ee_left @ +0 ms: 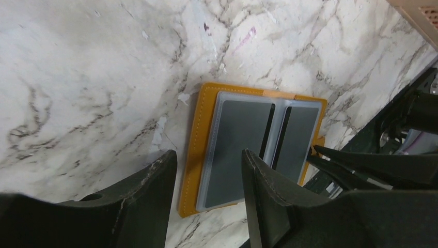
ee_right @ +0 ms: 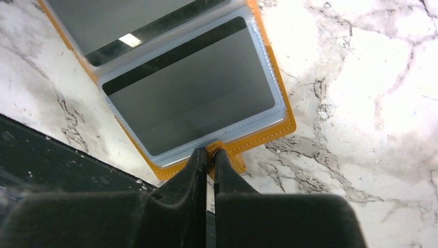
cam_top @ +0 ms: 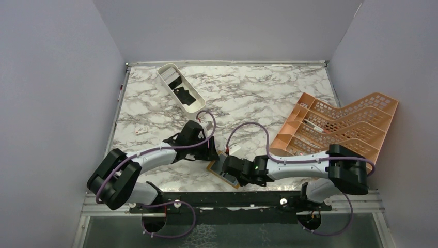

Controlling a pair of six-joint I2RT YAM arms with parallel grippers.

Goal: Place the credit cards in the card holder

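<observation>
An open yellow card holder (ee_left: 196, 155) with clear pockets and dark grey cards (ee_right: 191, 88) lies on the marble table at the front middle. My left gripper is open over the holder's near end, nothing between its fingers. My right gripper is at the opposite end, its fingertips nearly together at the holder's small tab (ee_right: 232, 160); whether they grip it is hard to tell.
A white tray (cam_top: 196, 106) with cards and dark items stands at the back left. An orange slotted organizer (cam_top: 335, 124) is at the right. A small white object (cam_top: 141, 131) lies at left. The back middle is clear.
</observation>
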